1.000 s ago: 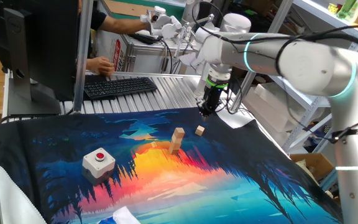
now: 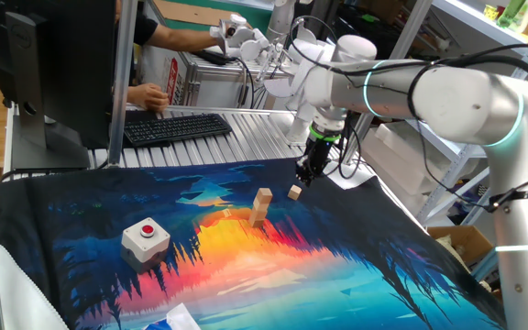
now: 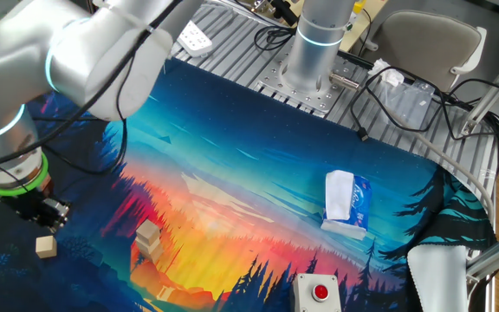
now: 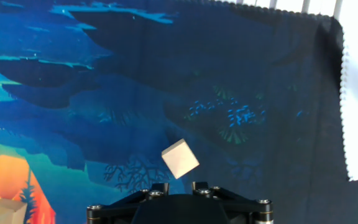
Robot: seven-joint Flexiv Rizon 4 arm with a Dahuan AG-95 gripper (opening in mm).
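Observation:
A small pale wooden cube (image 2: 294, 192) lies alone on the dark part of the printed cloth; the wrist view has this cube (image 4: 180, 158) just ahead of the fingertips, turned at an angle. My gripper shows a narrow gap between its fingertips, with nothing in it. In exterior view 1 the gripper (image 2: 304, 178) hangs above the cloth close to the cube, apart from it. A stack of wooden blocks (image 2: 259, 209) stands upright nearer the bright middle; exterior view 2 shows that stack (image 3: 148, 238) from above.
A grey box with a red button (image 2: 146, 243) and a blue-white tissue pack (image 3: 347, 204) sit on the cloth. Behind its far edge are a keyboard (image 2: 174, 129) and a monitor (image 2: 71, 82). A person's hand (image 2: 148, 97) rests beside the keyboard. Cloth around the lone cube is clear.
My gripper has come slightly lower and a little to the right in exterior view 1. The cube and the stack have stayed in place.

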